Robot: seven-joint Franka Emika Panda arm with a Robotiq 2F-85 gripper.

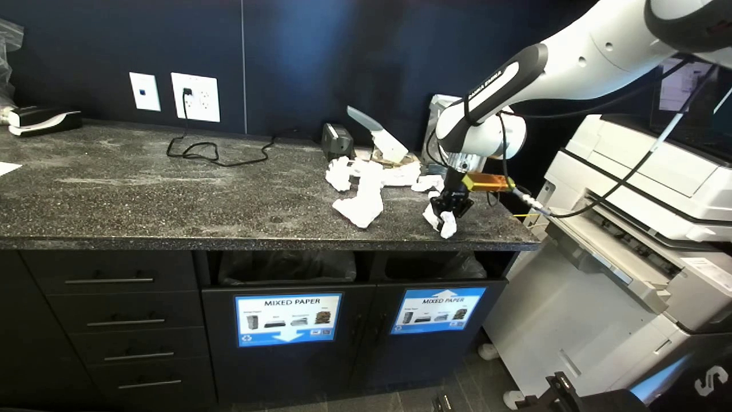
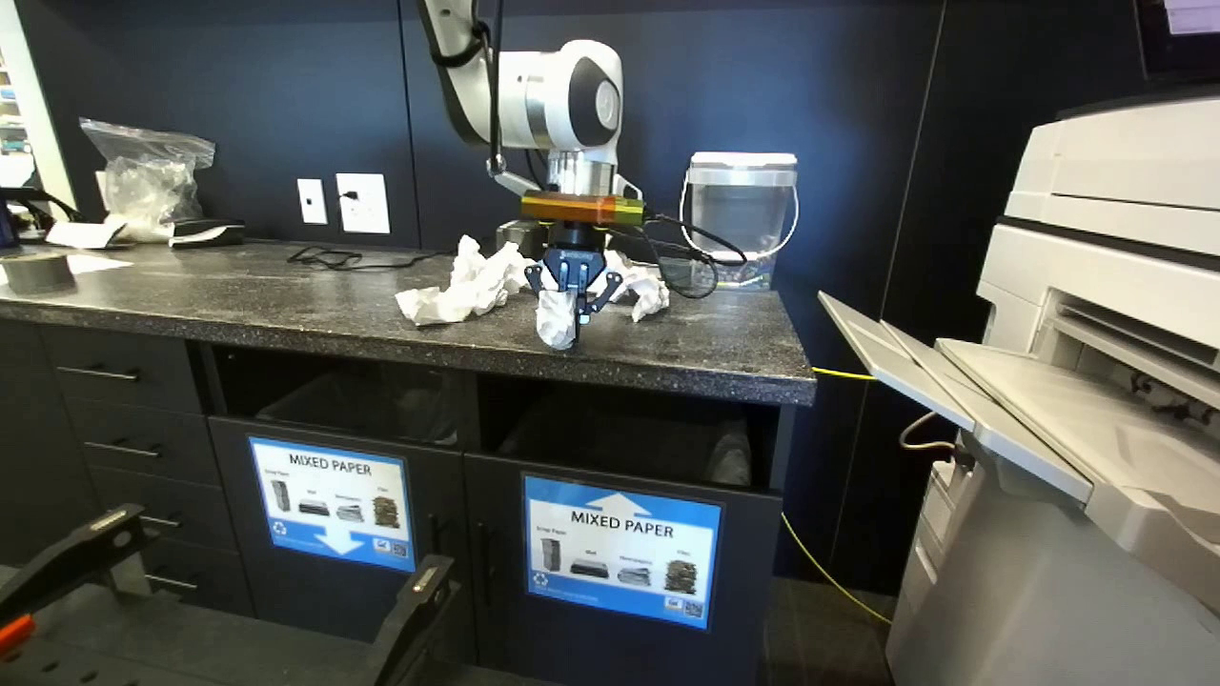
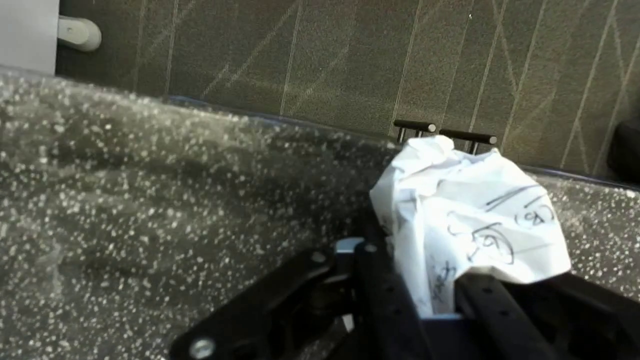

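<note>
A crumpled white paper (image 3: 474,222) with handwriting on it fills the right of the wrist view. My gripper (image 2: 572,318) is shut on that paper, near the front edge of the dark speckled counter (image 1: 206,206). The held paper (image 1: 447,225) hangs at the fingertips; whether it touches the countertop I cannot tell. Other crumpled white papers (image 2: 466,286) lie on the counter behind and to the left of the gripper. The wrist view shows the counter edge and the floor beyond it, the paper hiding part of the fingers.
Beneath the counter, two open-topped bins with mixed paper signs (image 2: 623,549) face the front. A clear bucket (image 2: 741,217) stands by the back wall. At the right is a large printer (image 1: 631,185). The left part of the counter is mostly free, with a black cable (image 1: 219,154) lying there.
</note>
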